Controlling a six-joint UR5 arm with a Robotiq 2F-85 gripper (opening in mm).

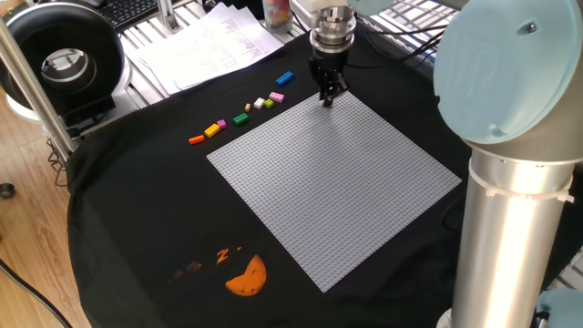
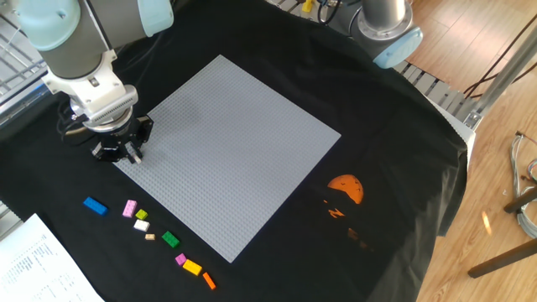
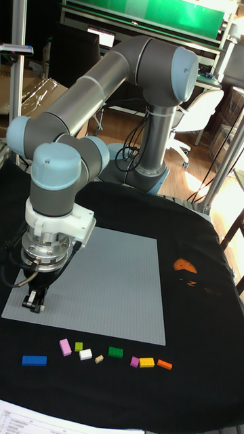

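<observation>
My black gripper (image 1: 328, 98) points down at one corner of the grey baseplate (image 1: 332, 187), close to its surface. In exterior view 3 the gripper (image 3: 33, 304) is over the plate's near left part. Its fingers are small and dark, so I cannot make out their gap or whether anything is between them. Along the plate's edge, on the black cloth, lie loose bricks: blue (image 2: 96, 205), pink (image 2: 129, 208), lime (image 2: 142, 215), white (image 2: 141, 226), tan (image 2: 150, 237), green (image 2: 170, 239), purple (image 2: 180, 260), yellow (image 2: 192, 268) and orange (image 2: 209, 281). No brick shows on the plate's visible surface.
Black cloth (image 1: 137, 219) covers the table, with an orange printed figure (image 1: 246, 276) on it. Printed papers (image 1: 209, 50) lie beyond the bricks. The arm's column (image 1: 510, 237) stands on the right in exterior view 1. Most of the plate is clear.
</observation>
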